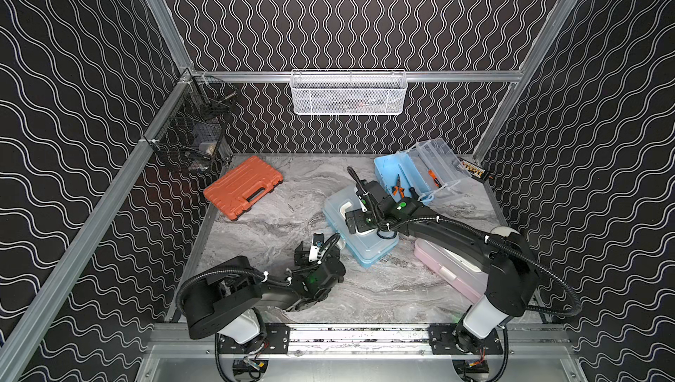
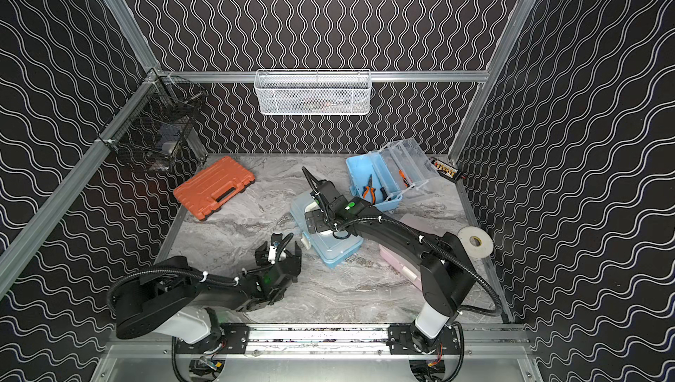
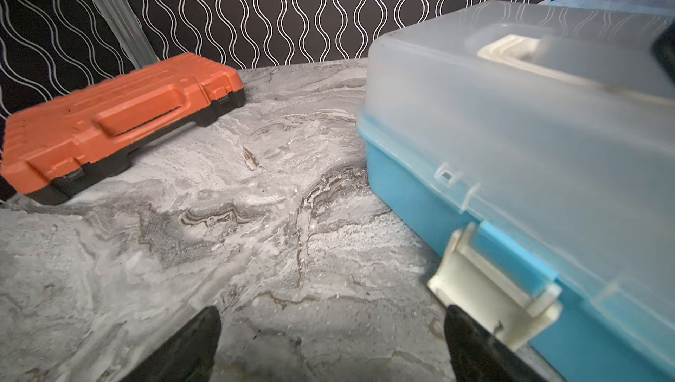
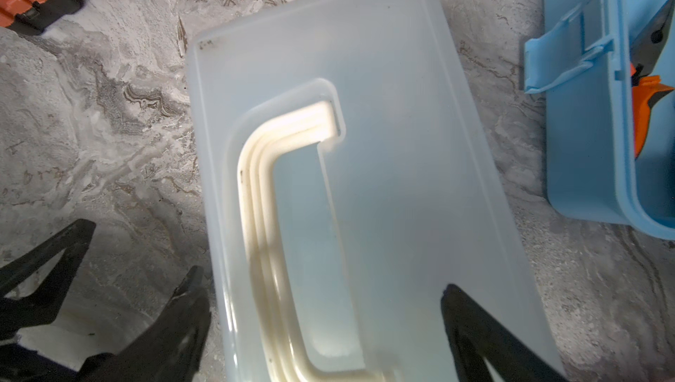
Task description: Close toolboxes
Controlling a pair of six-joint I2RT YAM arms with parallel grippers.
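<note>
In the middle of the table lies a blue toolbox [image 1: 367,249] with a frosted lid [image 4: 400,171] lowered over its base and a white handle [image 4: 260,227]. Its white latch [image 3: 492,290] sticks outward on the near left side, not flat against the lid. My left gripper is open and empty, low over the table to the left of that latch. Above the lid hangs my right gripper, open, its fingers spread around the handle side. A second light blue toolbox [image 2: 362,169] stands with its clear lid [image 2: 409,160] swung back, pliers [image 2: 369,188] inside.
An orange case [image 1: 244,187] lies shut at the back left. Under the right arm is a pink toolbox [image 1: 450,269], with a tape roll [image 2: 475,242] beside it. Marble table surface is free at the left and front middle.
</note>
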